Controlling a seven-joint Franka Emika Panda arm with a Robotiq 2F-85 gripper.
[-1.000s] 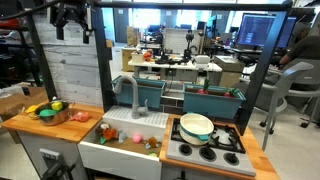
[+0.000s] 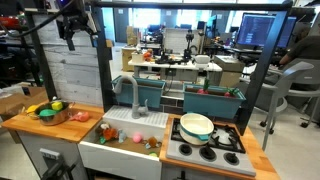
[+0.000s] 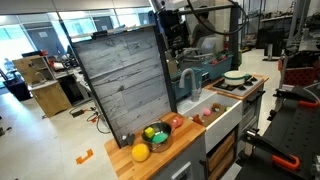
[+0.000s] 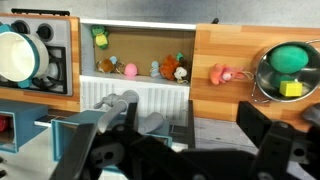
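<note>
High above the counter, my gripper (image 2: 83,43) hangs open with nothing between its fingers. In the wrist view its two dark fingertips (image 4: 131,113) stand wide apart, over the faucet (image 4: 128,110) and the near edge of the sink. A metal pot (image 4: 262,84) sits on the wooden counter with a green round thing (image 4: 290,57) and a yellow block (image 4: 290,88) in it. Beside the pot lies a pinkish-red toy (image 4: 222,74). Several small toys, including an orange one (image 4: 168,68) and a green one (image 4: 100,36), lie in the sink (image 4: 140,50).
A pale pan with a teal rim (image 2: 197,126) rests on the stove (image 2: 209,151). Teal bins (image 2: 212,104) stand behind the counter. An orange-yellow round thing (image 3: 140,152) sits near the pot. A dark frame post (image 2: 262,70) and overhead bar border the workspace.
The pot, pan and toys have not moved.
</note>
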